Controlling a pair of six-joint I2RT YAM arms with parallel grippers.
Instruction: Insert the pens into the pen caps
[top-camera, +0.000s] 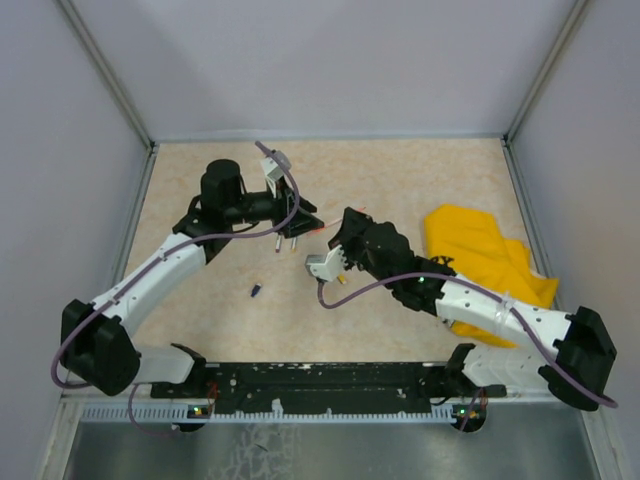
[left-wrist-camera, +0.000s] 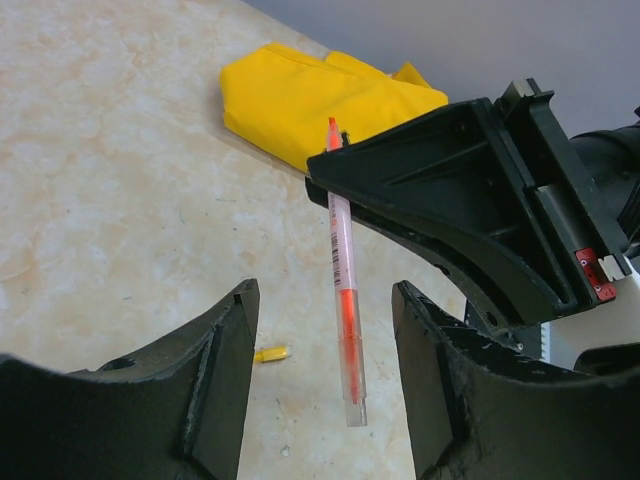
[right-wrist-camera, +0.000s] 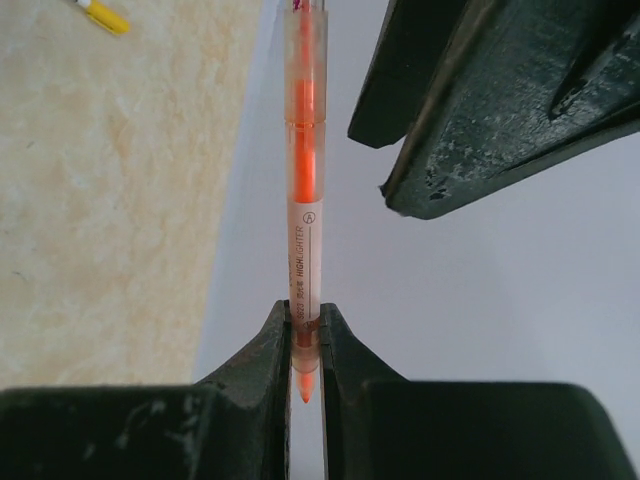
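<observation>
An orange highlighter (left-wrist-camera: 342, 250) with a clear barrel and a bare orange tip is held by my right gripper, shut on it close to the tip. Its rear end (left-wrist-camera: 355, 405) reaches toward my left gripper (top-camera: 314, 218), which is open. In the left wrist view that end appears in the gap between the left fingers; whether they touch it cannot be told. On the table lies a small yellow piece (left-wrist-camera: 271, 354), perhaps a cap. A dark blue piece (top-camera: 256, 290) lies further left. White pens (top-camera: 279, 243) lie partly beneath the left arm.
A yellow cloth bag (top-camera: 470, 250) covers the table's right side. Both arms meet over the middle, their grippers close together. Bare table (top-camera: 210, 320) shows at the front and back.
</observation>
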